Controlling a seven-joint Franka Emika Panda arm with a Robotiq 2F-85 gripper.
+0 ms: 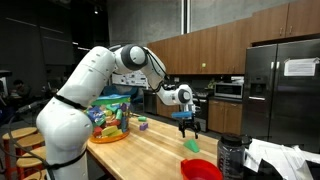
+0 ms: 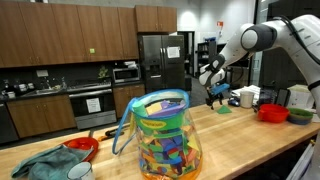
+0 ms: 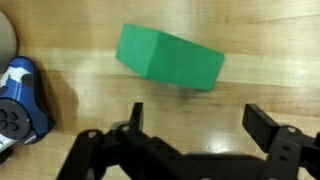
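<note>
My gripper is open, its two dark fingers wide apart at the bottom of the wrist view, with bare wood between them. Just ahead of the fingers in that view lies a green block (image 3: 170,57), apart from both of them. In exterior view 1 the gripper (image 1: 188,133) hangs over the table, a little behind the green block (image 1: 191,146). From the other side, exterior view 2 has the green block (image 2: 222,110) on the tabletop below the gripper (image 2: 212,103).
A blue and black object (image 3: 22,100) lies left of the gripper. At the table's near right edge in exterior view 1 stand a red bowl (image 1: 201,170) and a dark canister (image 1: 231,155). A colourful bag (image 2: 166,140) occupies the far end. The wooden table (image 1: 140,150) is clear in its middle.
</note>
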